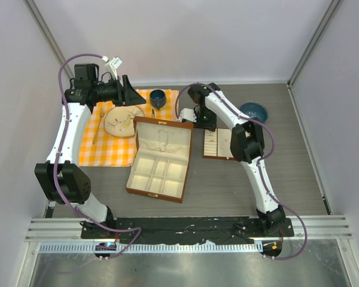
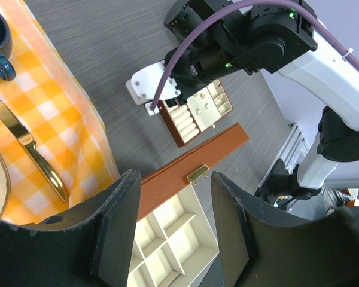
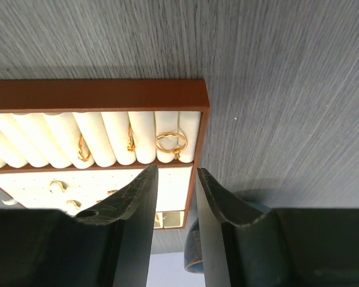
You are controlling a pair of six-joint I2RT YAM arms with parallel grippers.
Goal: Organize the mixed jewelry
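Observation:
An open wooden jewelry box (image 1: 158, 189) with cream compartments stands at the centre front; its visible compartments look empty. A smaller tray (image 3: 96, 95) behind it on the right has padded ring rolls holding gold rings (image 3: 172, 142), and a panel with small gold pieces. My left gripper (image 1: 125, 98) is open above the yellow checked cloth and plate, over the box's left rear in its wrist view (image 2: 170, 191). My right gripper hangs open over the tray, its fingers empty.
The checked cloth (image 1: 96, 155) carries a plate (image 1: 116, 122), a gold knife (image 2: 45, 164) and a dark blue mug (image 1: 157, 98). A blue bowl (image 1: 254, 112) sits at the back right. Bare table lies at the front right.

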